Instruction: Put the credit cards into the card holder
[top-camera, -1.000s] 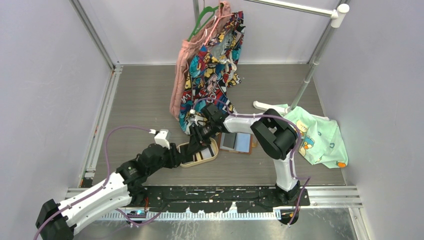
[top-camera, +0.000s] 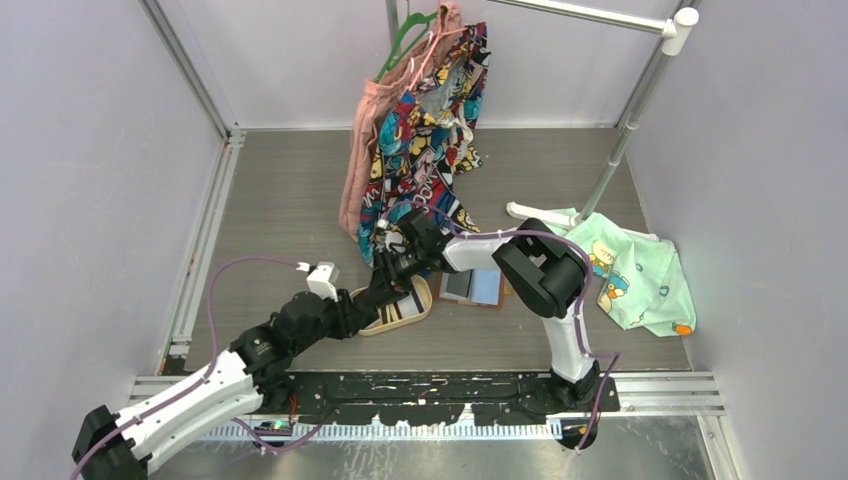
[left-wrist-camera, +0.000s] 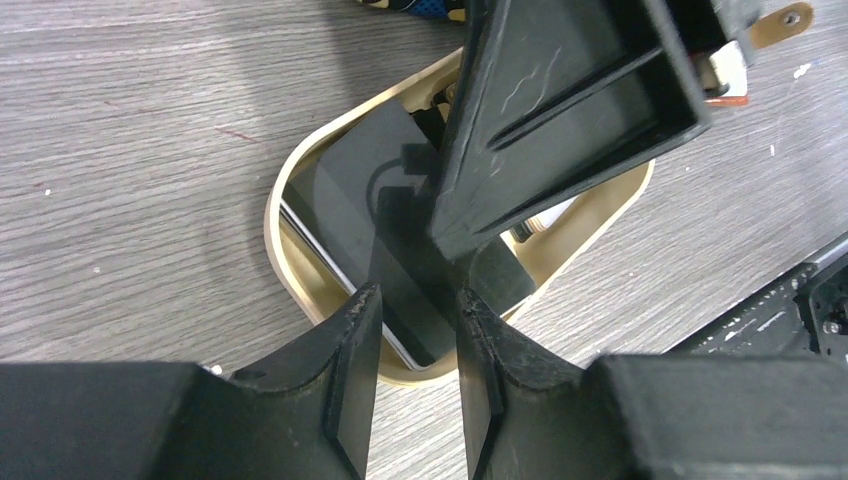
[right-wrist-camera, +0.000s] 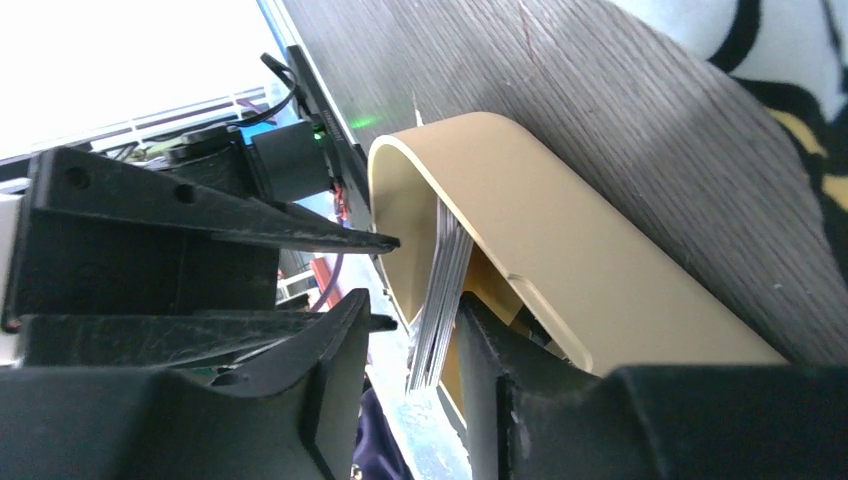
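Note:
A tan oval container (top-camera: 396, 320) lies before the clothes, holding a dark rectangular object (left-wrist-camera: 370, 210). My left gripper (top-camera: 355, 318) is at its near-left end; in the left wrist view, its fingertips (left-wrist-camera: 417, 300) straddle the rim area, slightly apart with nothing held between them. My right gripper is over the container, fingers part open around a pale stack of thin cards (right-wrist-camera: 450, 250) standing inside against the wall; whether they touch it is unclear. The right gripper also hides part of the container in the left wrist view.
A brown card holder (top-camera: 485, 288) with grey and blue cards lies right of the container. Patterned and pink clothes (top-camera: 420, 150) hang behind. A mint cloth (top-camera: 645, 285) and a rack pole stand at the right. The left floor is clear.
The container and both gripper tips have shifted slightly left since a second ago; the right arm has moved a little. Otherwise little differs.

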